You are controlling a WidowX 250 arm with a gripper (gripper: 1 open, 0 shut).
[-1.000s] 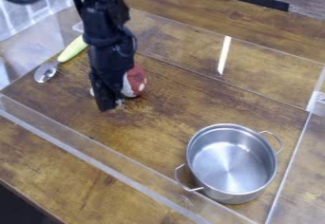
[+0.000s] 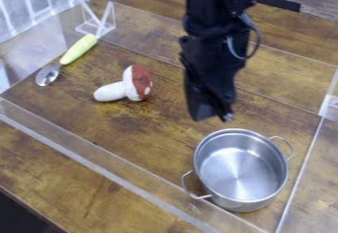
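Note:
My gripper (image 2: pixel 208 107) hangs in the middle of the camera view, above and behind the steel pot (image 2: pixel 242 165), with nothing visible between its fingers; it looks shut. To its left, a white object with a red-brown part (image 2: pixel 126 89) lies on the wooden surface. Farther left is a metal spoon with a pale yellow-green handle (image 2: pixel 47 74).
Clear low walls edge the wooden work area (image 2: pixel 132 143). The pot stands near the front right. The front left and middle of the surface are mostly free.
My gripper has moved right, away from the white and red object toward the pot. That object is now uncovered, lying about where it was.

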